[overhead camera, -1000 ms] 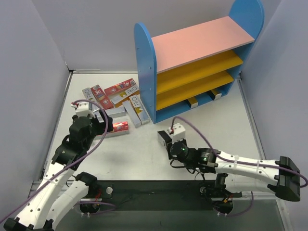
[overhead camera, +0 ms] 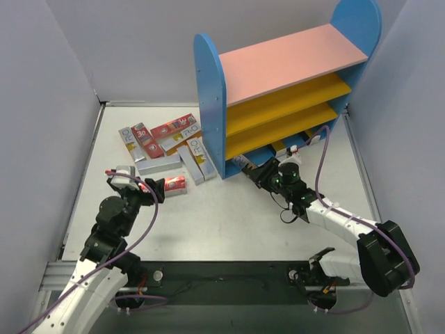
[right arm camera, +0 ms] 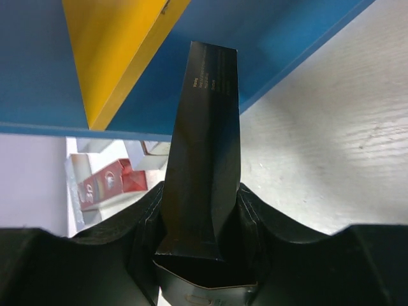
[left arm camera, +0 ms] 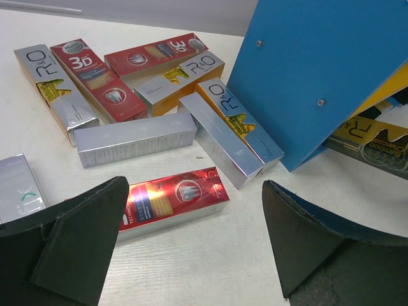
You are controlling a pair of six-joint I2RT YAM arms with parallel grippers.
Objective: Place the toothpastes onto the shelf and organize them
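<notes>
Held in my right gripper is a black toothpaste box [right arm camera: 207,121], its far end at the opening of the shelf's [overhead camera: 212,104] bottom compartment, near the left side panel. The left wrist view catches that same box's printed side at the right edge. My left gripper stands open, with empty space between its fingers, above a red toothpaste box [left arm camera: 175,194] lying on the table. Behind that, silver, red and gold boxes lie in a loose group, among them a plain silver box [left arm camera: 137,137] and a blue-grey R&O box [left arm camera: 239,121] beside the shelf.
Two boxes with yellow ends, one of them a box [overhead camera: 279,148] near the middle, sit in the bottom compartment. Both yellow shelf boards [overhead camera: 285,106] look bare above. The front middle of the table [overhead camera: 215,223] is clear.
My right gripper has carried the black box up to the shelf's lower left opening. The left gripper shifted slightly and stays open over the red box; the boxes on the table have not moved.
</notes>
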